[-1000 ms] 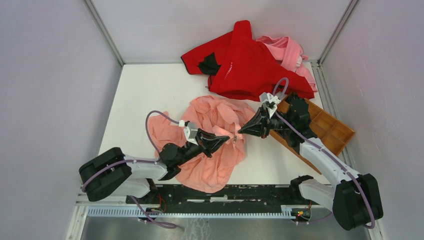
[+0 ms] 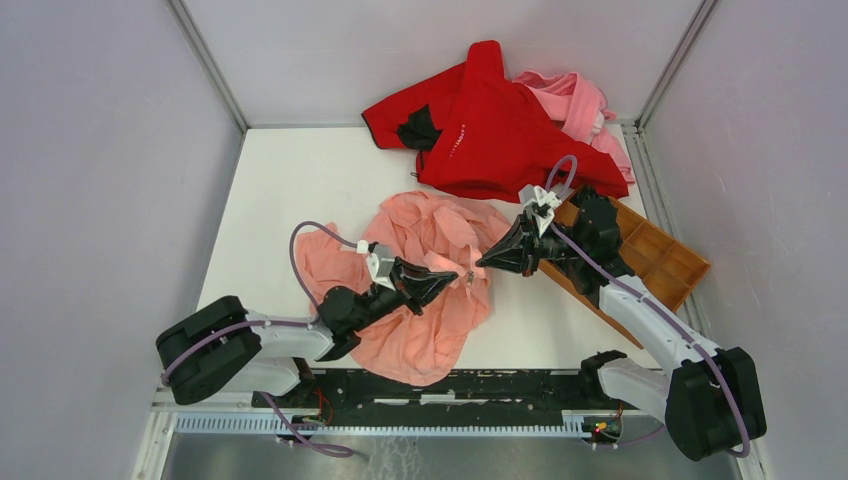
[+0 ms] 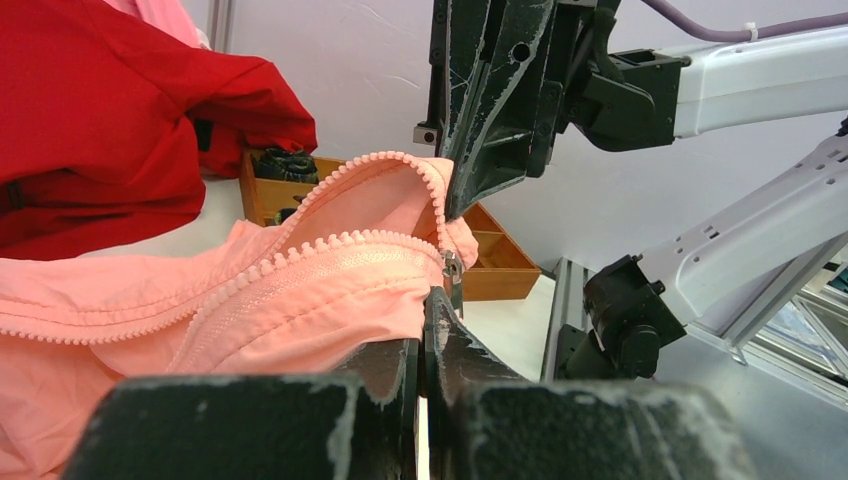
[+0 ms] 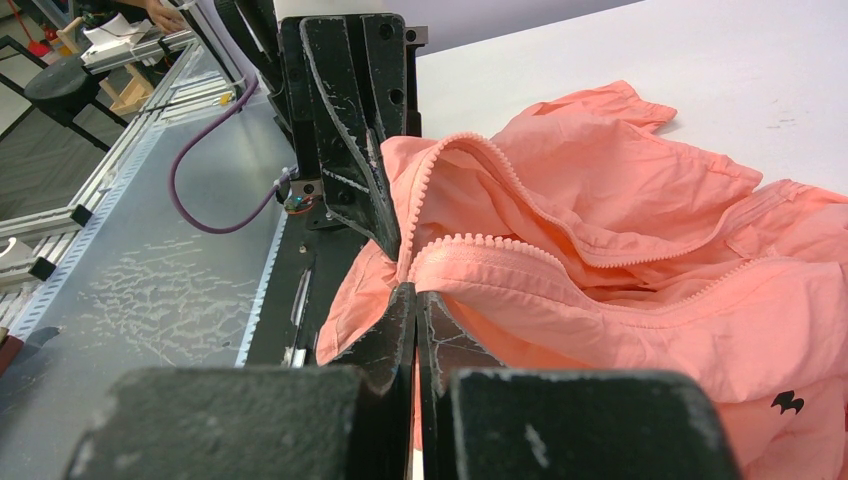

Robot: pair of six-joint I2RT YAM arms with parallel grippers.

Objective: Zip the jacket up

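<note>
The salmon-pink jacket (image 2: 400,340) lies spread on the table with its front partly lifted, its toothed zipper edges (image 3: 350,240) standing apart as two curves. My left gripper (image 2: 456,278) is shut on one front edge of the cloth. A small metal slider (image 3: 453,268) shows just beyond its fingertips. Facing it from the right, my right gripper (image 2: 480,263) is shut at the opposite front edge, with thin pink cloth at its fingertips. In the right wrist view both zipper edges (image 4: 470,240) run close together near the fingertips and separate farther away. How the teeth meet at the slider is hidden.
A red garment (image 2: 500,140) lies at the back, a lighter pink one (image 2: 575,100) behind it. On the right, partly behind the right arm, stands a brown compartment box (image 2: 665,260). Bare white table (image 2: 270,190) is free at the left.
The left arm has shifted very slightly. Otherwise the jacket and the right arm look the same.
</note>
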